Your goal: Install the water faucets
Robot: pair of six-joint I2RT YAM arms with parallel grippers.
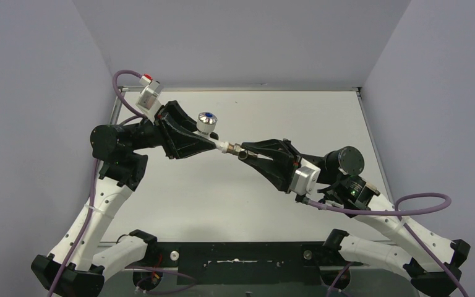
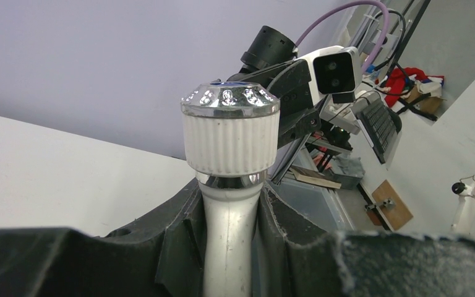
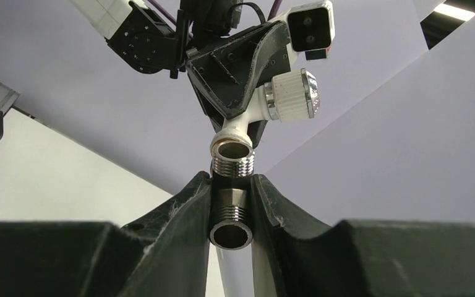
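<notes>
A white faucet valve with a ribbed knob and chrome cap [image 2: 231,130] is held above the table, my left gripper [image 1: 215,142] shut on its white body. From the body's end a metal threaded fitting [image 1: 236,149] runs toward my right gripper [image 1: 245,151], which is shut on it. In the right wrist view the metal fitting shows two open threaded ends [image 3: 231,234], one above the other, between the fingers. The white body [image 3: 232,125] meets the fitting just behind the upper end; how deeply they are joined cannot be told.
Beneath both arms the white table [image 1: 173,198] is bare. Grey walls [image 1: 445,93] enclose it on the sides and back. A purple cable [image 1: 371,213] loops along the right arm.
</notes>
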